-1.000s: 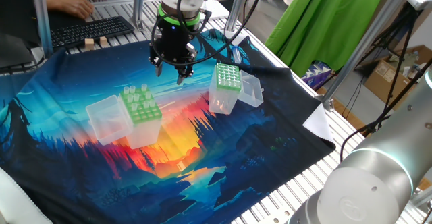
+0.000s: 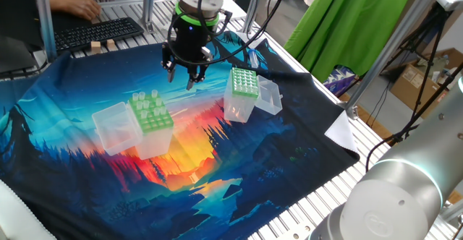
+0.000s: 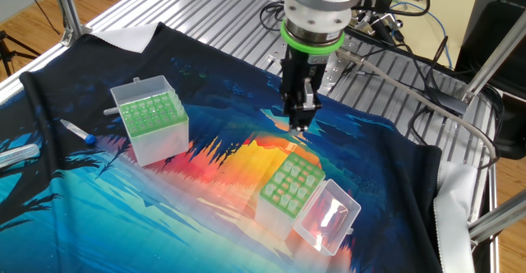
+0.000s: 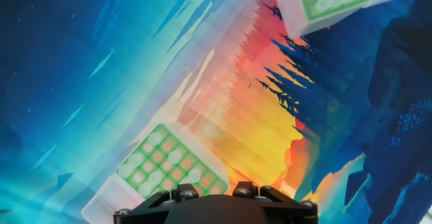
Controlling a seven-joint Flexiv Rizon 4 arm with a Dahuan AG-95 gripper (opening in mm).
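My gripper [image 2: 181, 79] hangs above the cloth, behind the two boxes in exterior view 1. It stands open, its two fingertips apart and nothing between them. One clear box with a green rack [image 2: 150, 118] holds several loose, translucent tips that stick up from some holes; its lid hangs open on the left. From above, the wrist view has this rack [image 4: 169, 160] just beyond my fingers, left of centre. A second clear box [image 2: 242, 95], also with a green rack and an open lid, stands to the right. At the top right of the wrist view, part of that box [image 4: 331, 1] is cut off.
A colourful cloth [image 2: 195, 175] covers the slatted metal table. Pens [image 3: 78, 131] lie on it beside the second box. A keyboard [image 2: 99, 33] and small wooden blocks [image 2: 95, 47] sit at the back left. The cloth's front is clear.
The wrist has shifted and tilted very slightly, its green ring a little to the right. Both boxes stand where they were, and the gripper remains open.
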